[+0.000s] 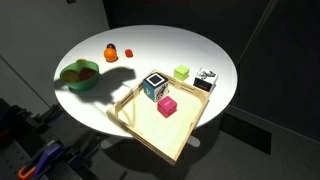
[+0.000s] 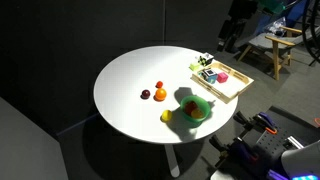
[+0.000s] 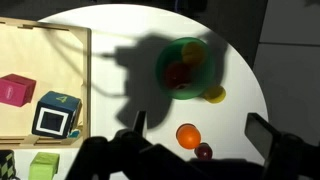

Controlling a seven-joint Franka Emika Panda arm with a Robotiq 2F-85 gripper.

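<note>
My gripper hangs open above the white round table, and nothing shows between its wide-set fingers. Below it in the wrist view lie an orange (image 3: 188, 136) and a dark red fruit (image 3: 203, 151). A green bowl (image 3: 162, 68) holds a red fruit (image 3: 178, 75) and a yellowish-orange one (image 3: 193, 52). Close outside the bowl's rim sits a yellow fruit (image 3: 214, 94). Exterior view 2 also has a small red piece (image 2: 159, 84) near the orange (image 2: 160, 95). The gripper is well above the table, apart from everything on it.
A shallow wooden tray (image 1: 143, 137) holds a dark blue patterned cube (image 1: 155, 86) and a pink cube (image 1: 167, 106). Beside it stand a light green cube (image 1: 181, 72) and a black-and-white cube (image 1: 206, 79). The table's far left edge in exterior view 2 is bare.
</note>
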